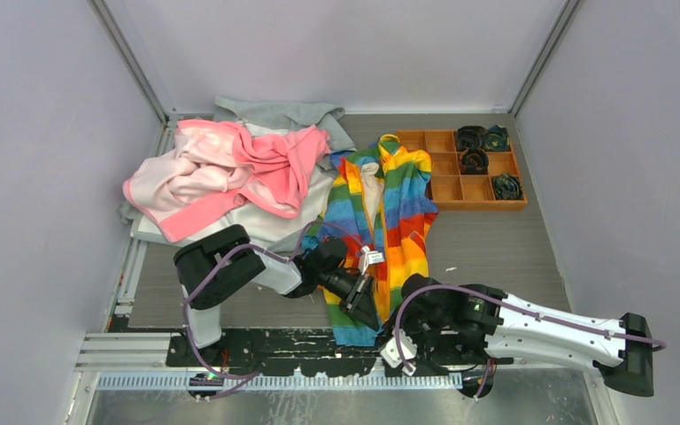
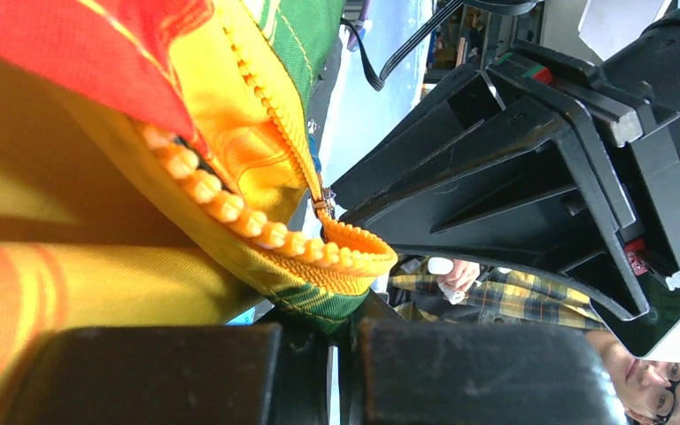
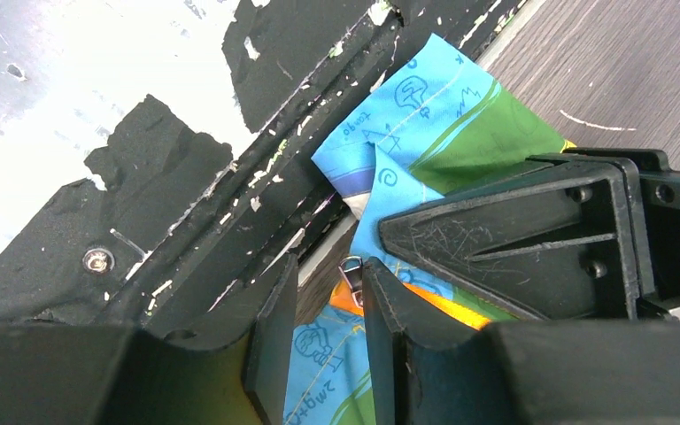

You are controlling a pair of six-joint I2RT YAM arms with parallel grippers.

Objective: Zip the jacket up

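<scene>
The rainbow jacket (image 1: 402,204) lies unzipped with its lower hem toward the front edge. My left gripper (image 1: 365,314) is shut at the hem, with the zipper's bottom edge (image 2: 319,297) folded up at its fingertips; whether fabric is between them is hard to tell. An orange zipper track (image 2: 239,217) with a metal piece runs beside it. My right gripper is part open, one finger beside a small metal zipper pull (image 3: 351,274) over the blue and orange hem. In the left wrist view the right gripper's black body stands close beside the zipper.
A pink garment (image 1: 221,177) on white and grey cloth lies at the back left. A wooden organizer (image 1: 447,190) with dark rolled items sits at the back right. Bare table (image 1: 513,248) shows right of the jacket; the black front edge is close below the hem.
</scene>
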